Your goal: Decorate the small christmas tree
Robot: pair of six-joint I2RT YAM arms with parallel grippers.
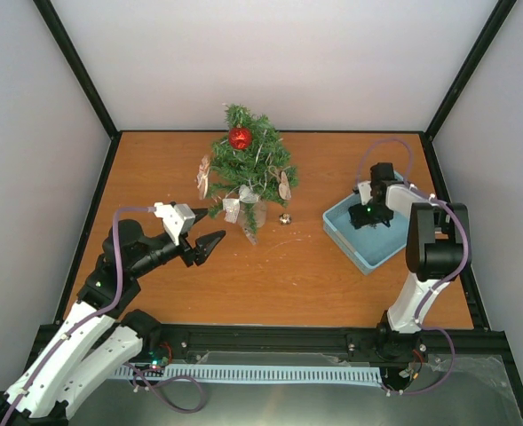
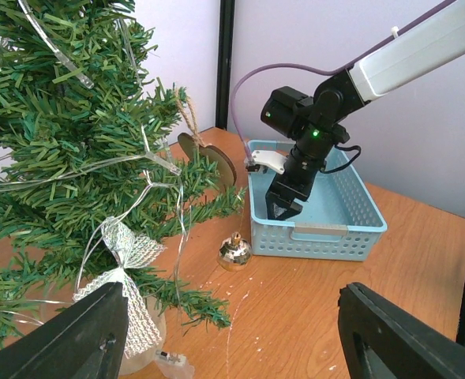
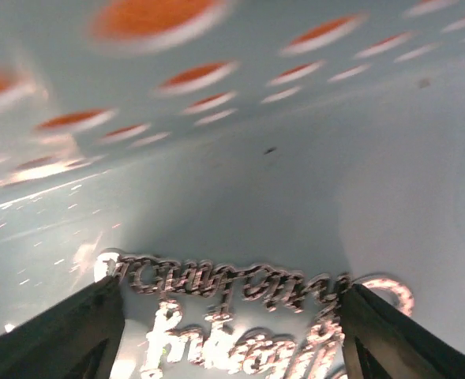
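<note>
The small tree (image 1: 252,164) stands at the back middle, hung with a red bauble (image 1: 240,138), wooden ornaments and bows. My left gripper (image 1: 209,229) is open and empty, left of and in front of it. My right gripper is down inside the blue basket (image 1: 368,248), open, its fingers at both ends of a shiny silver lettered ornament (image 3: 256,351) lying on the basket floor. Whether the fingers touch it is unclear.
A small bell (image 1: 285,218) lies on the table between tree and basket. The wooden table (image 1: 270,293) is clear at the front middle and left back.
</note>
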